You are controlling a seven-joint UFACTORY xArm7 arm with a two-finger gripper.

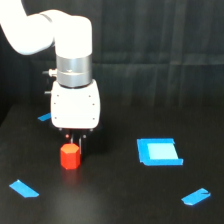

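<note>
A small red block (pixel 70 156) rests on the black table at the left, below the white arm's hand. My gripper (pixel 75 144) points down right at the block, its dark fingers low and close together. One finger (pixel 82 146) shows just to the right of the block's upper part. The block covers much of the other finger, so whether it is pinched between them cannot be made out.
A pale square framed in blue tape (pixel 160 152) lies on the table at the right. Blue tape strips mark the table at front left (pixel 24 189) and front right (pixel 196 197). The table's middle is clear.
</note>
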